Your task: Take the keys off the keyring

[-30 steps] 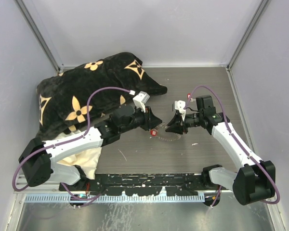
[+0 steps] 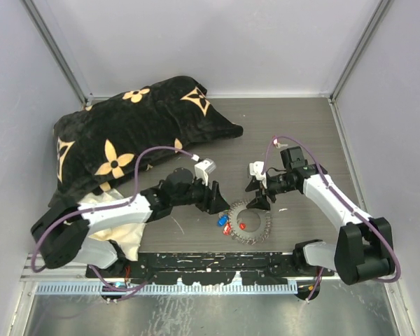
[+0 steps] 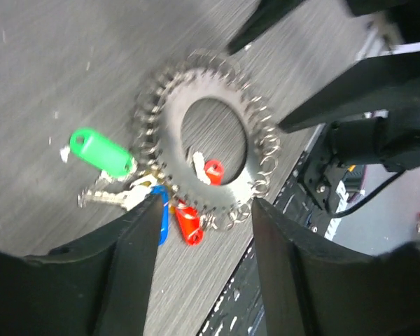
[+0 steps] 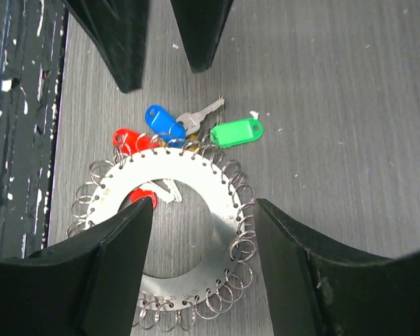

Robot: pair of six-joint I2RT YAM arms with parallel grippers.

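Note:
The metal keyring (image 3: 178, 122), a plate with many small split rings around its rim, lies flat on the grey table. Along its edge lie a green tag (image 3: 98, 150), a blue tag (image 4: 164, 122), a red tag (image 4: 126, 140) and silver keys (image 4: 199, 117); another red tag (image 3: 213, 170) shows inside the ring. My left gripper (image 2: 217, 201) hangs at the ring's back left, open, nothing between its fingers. My right gripper (image 2: 255, 196) hangs over the ring's back right, its fingers apart and empty.
A black patterned cushion (image 2: 140, 133) fills the back left, with a white cloth (image 2: 126, 238) below it. The table (image 2: 287, 119) has bare room at the back right and right.
My right gripper closed at the edge of the metal keyring but did not catch it. The keyring, seen raised between my grippers about a second ago, now lies on the table.

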